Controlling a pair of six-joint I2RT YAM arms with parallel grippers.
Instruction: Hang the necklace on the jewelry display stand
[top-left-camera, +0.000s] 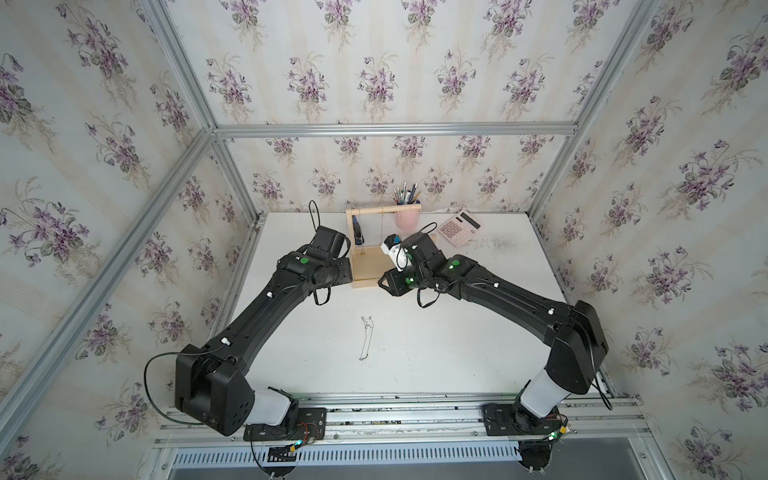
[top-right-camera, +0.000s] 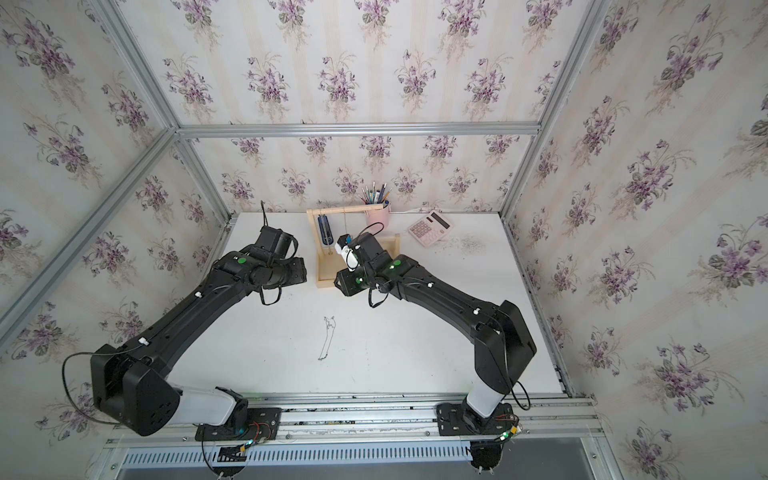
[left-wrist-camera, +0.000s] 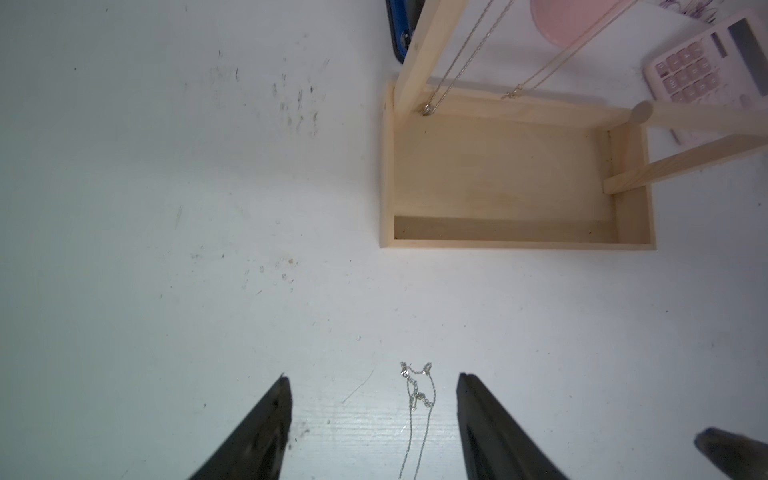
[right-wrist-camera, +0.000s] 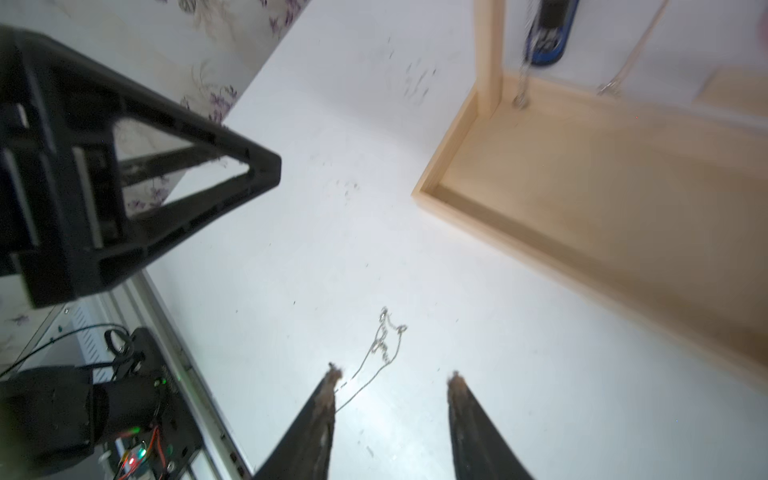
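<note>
A thin silver necklace (top-left-camera: 367, 336) lies loose on the white table in front of the wooden display stand (top-left-camera: 369, 282). Two other chains (left-wrist-camera: 480, 40) hang from the stand's bar, reaching its tray. My left gripper is above the table just left of centre, fingers apart, with the necklace seen below between them. My right gripper is lower and to its right, in front of the stand, open and empty, the necklace in view beyond its fingertips.
A pink pen cup (top-left-camera: 406, 217) and pink calculator (top-left-camera: 459, 228) stand at the back right, and a dark blue object (right-wrist-camera: 550, 36) behind the stand. The front of the table is clear apart from the necklace.
</note>
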